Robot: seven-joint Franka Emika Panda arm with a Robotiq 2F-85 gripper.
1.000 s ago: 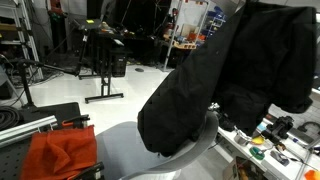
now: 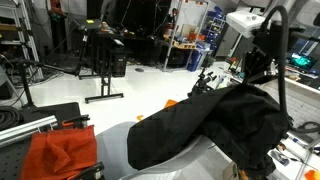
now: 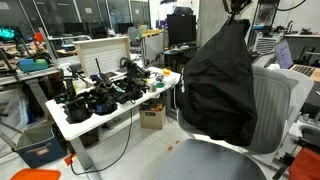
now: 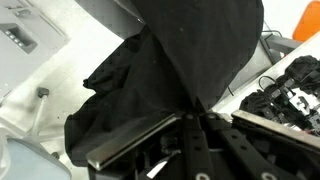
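A black cloth (image 2: pixel 200 122) is draped over the back of a light grey chair (image 2: pixel 110 145), its upper part rising to my gripper (image 2: pixel 261 78). In exterior view 2 the cloth (image 3: pixel 218 92) hangs in a long fall from the gripper (image 3: pixel 236 16) near the top edge, in front of the chair back (image 3: pixel 268 110). From the wrist, the cloth (image 4: pixel 135 85) runs up to the fingertips, where the gripper is shut with a fold of it between them. The cloth hides much of the chair back.
A white table (image 3: pixel 110 118) with several dark devices stands beside the chair. An orange-red cloth (image 2: pixel 62 153) lies on a dark perforated board at the left. A blue bin (image 3: pixel 38 145) and a cardboard box (image 3: pixel 152 114) sit near the table. Open floor (image 2: pixel 75 88) lies behind.
My gripper has come down into exterior view 1. The cloth's raised end has sunk with it and now bunches lower over the chair back, uncovering the background.
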